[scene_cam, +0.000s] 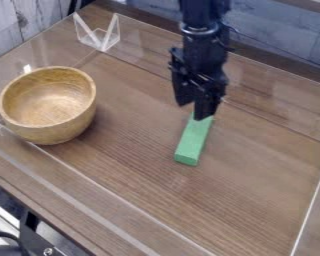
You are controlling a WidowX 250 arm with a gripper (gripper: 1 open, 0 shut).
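Note:
A green rectangular object (194, 141) lies flat on the wooden table, right of centre. The dark robot gripper (199, 98) is just behind and above it, reaching down from the top of the view. How far apart its fingers stand is hard to make out.
A large wooden bowl (45, 119) sits at the left. A clear plastic object (97, 30) stands at the back left near the table's edge. The front and right of the table are clear.

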